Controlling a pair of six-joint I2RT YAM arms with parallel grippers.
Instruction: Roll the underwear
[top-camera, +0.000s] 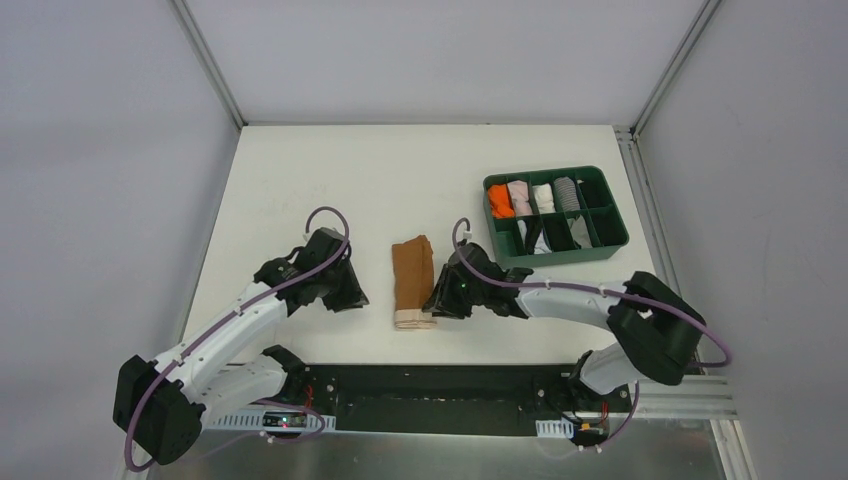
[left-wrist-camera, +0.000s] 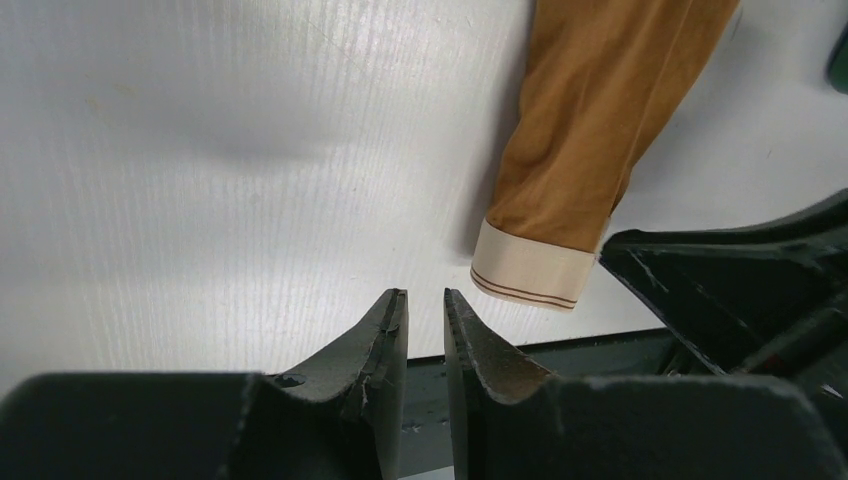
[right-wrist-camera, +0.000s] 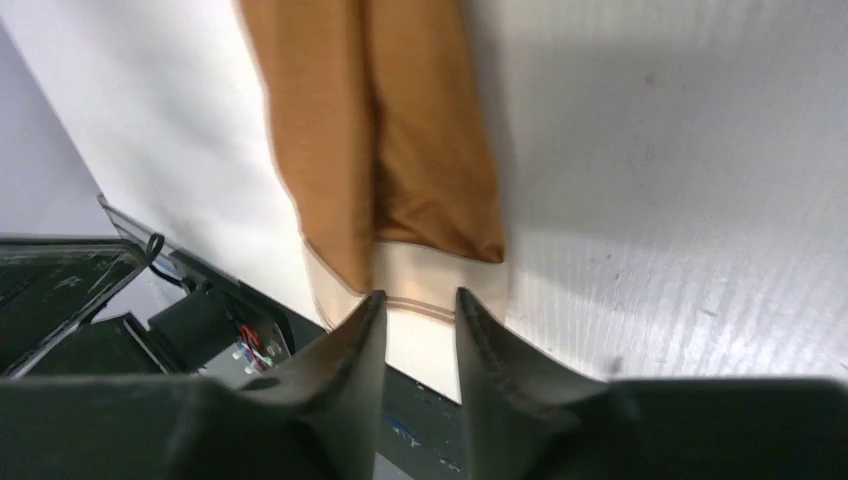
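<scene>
A brown folded piece of underwear (top-camera: 411, 275) with a cream waistband (left-wrist-camera: 530, 263) lies lengthwise front to back on the white table, band toward the front edge. My left gripper (top-camera: 355, 300) is left of it, its fingertips close together with nothing visible between them; in the left wrist view it is clear of the cloth. My right gripper (top-camera: 435, 308) is at the garment's lower right side, by the band. In the right wrist view its blurred fingertips have a small gap, over the band; whether they touch cloth is unclear.
A green divided box (top-camera: 555, 255) with rolled garments in several compartments stands at the back right. The table's back left is clear. The front edge (top-camera: 380, 363) is just below the underwear.
</scene>
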